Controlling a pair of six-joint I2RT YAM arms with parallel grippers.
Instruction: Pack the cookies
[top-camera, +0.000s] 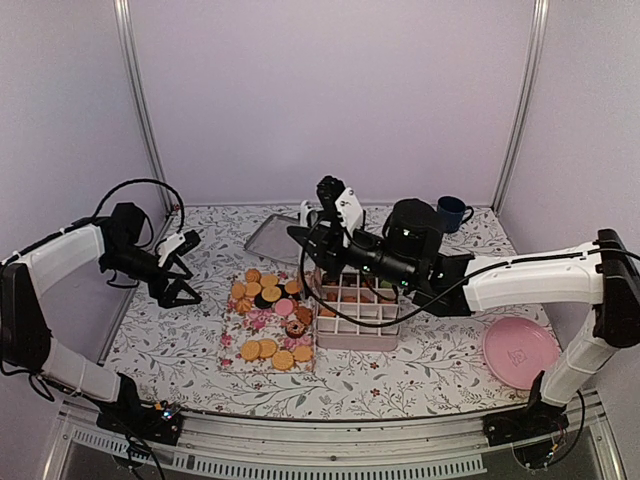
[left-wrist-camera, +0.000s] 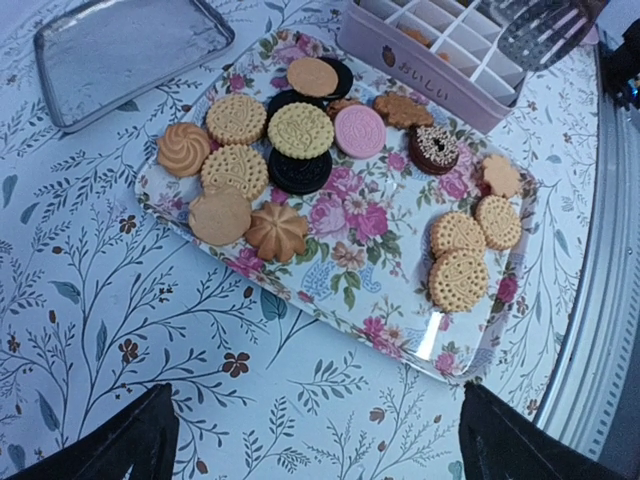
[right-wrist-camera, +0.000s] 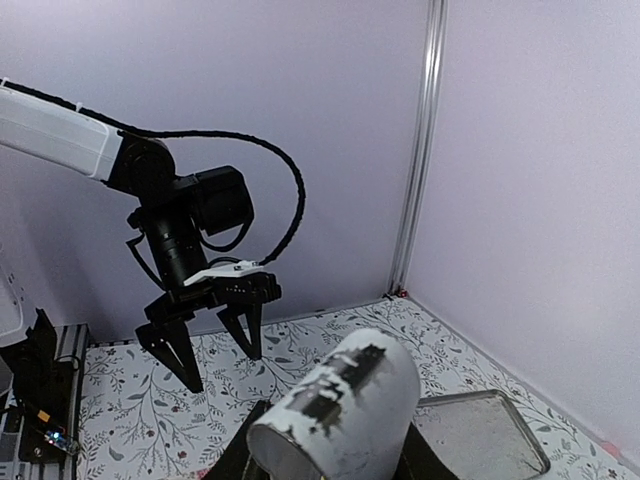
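Observation:
Cookies lie on the flowered tray (left-wrist-camera: 400, 270): vanilla rounds (left-wrist-camera: 458, 280), dark sandwich cookies (left-wrist-camera: 300, 172), a pink round (left-wrist-camera: 360, 132) and a chocolate ring (left-wrist-camera: 433, 150). To its right stands the pink box (top-camera: 358, 341) with white dividers; some brown cookies show in its compartments, others are hidden by the right arm. Above the box, my right gripper is shut on the shiny bent end of metal tongs, whose grey slotted heads overhang the box in the left wrist view. My left gripper (top-camera: 194, 285) hangs open left of the tray, empty.
An empty metal tray (top-camera: 270, 240) lies behind the flowered tray. A blue mug (top-camera: 453, 214) stands at the back right and a pink plate (top-camera: 520, 352) lies at the front right. Bare cloth surrounds the left gripper.

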